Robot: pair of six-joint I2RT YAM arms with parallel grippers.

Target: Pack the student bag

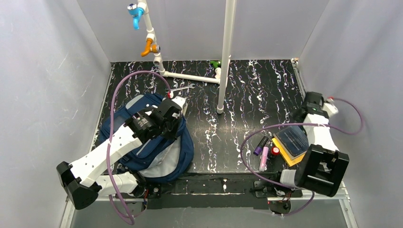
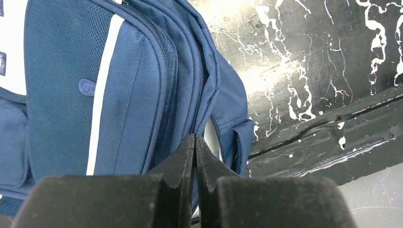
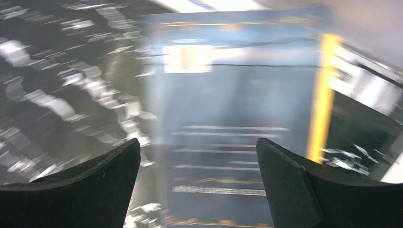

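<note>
The blue student bag point(image 1: 157, 152) lies at the left of the dark table, its grey side panel partly showing. My left gripper is shut at the bag's edge; blue fabric shows at its tips, but I cannot see how much lies between them. On the right, a dark blue book point(image 1: 292, 140) rests over a yellow book point(image 1: 285, 154). My right gripper is open above the blue book, whose back cover, blurred, shows between and beyond the fingers. Left of the books lie a dark purple-ended marker point(image 1: 261, 145), a pink marker point(image 1: 263, 159) and a red-capped item point(image 1: 274, 151).
A white vertical pipe point(image 1: 226, 52) stands at the middle back, with pipework and blue point(image 1: 136, 17) and orange point(image 1: 150, 47) taps to its left. A wrench point(image 1: 183, 88) lies behind the bag. Free table spreads between bag and markers.
</note>
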